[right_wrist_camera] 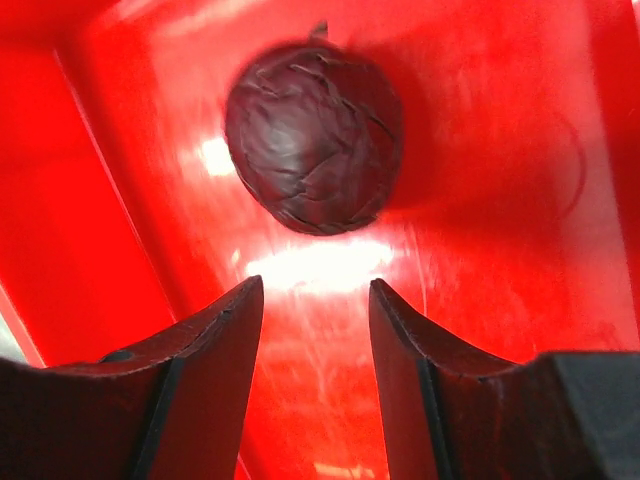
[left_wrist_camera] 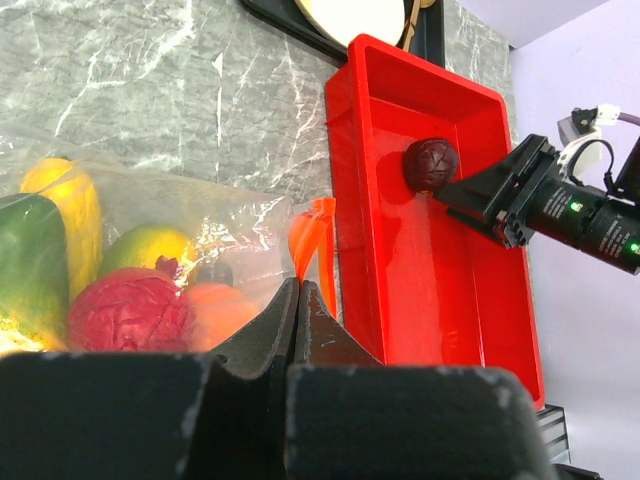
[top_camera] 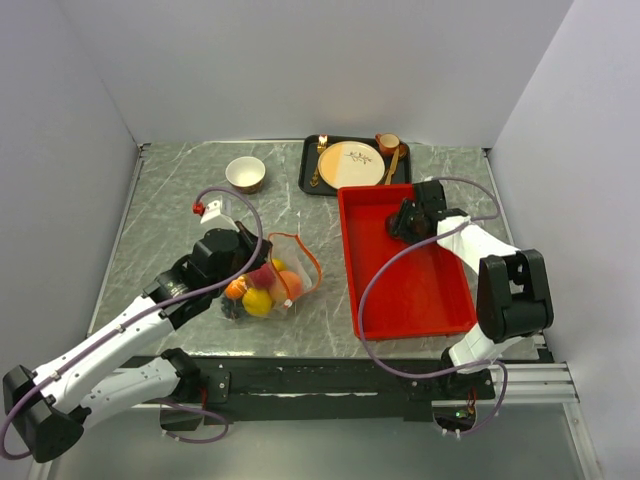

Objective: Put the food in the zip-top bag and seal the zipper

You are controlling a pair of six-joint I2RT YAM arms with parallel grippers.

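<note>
The clear bag [left_wrist_camera: 230, 230] with orange zipper holds several pieces of colourful food, including a red pomegranate [left_wrist_camera: 130, 315] and a yellow fruit [top_camera: 256, 302]. My left gripper is shut at the bag's orange-edged opening, with the rim at its tips. In the red bin [top_camera: 400, 290] lies a dark purple round food [right_wrist_camera: 315, 135]. My right gripper is over the bin beside it, fingertips apart and nothing visible between them; the food sits just beyond the tips.
A black tray [top_camera: 310, 180] with plate, cutlery and cup stands behind the bin. A white bowl [top_camera: 245, 170] is at back left. The counter's left part is mostly clear; walls border the back and sides.
</note>
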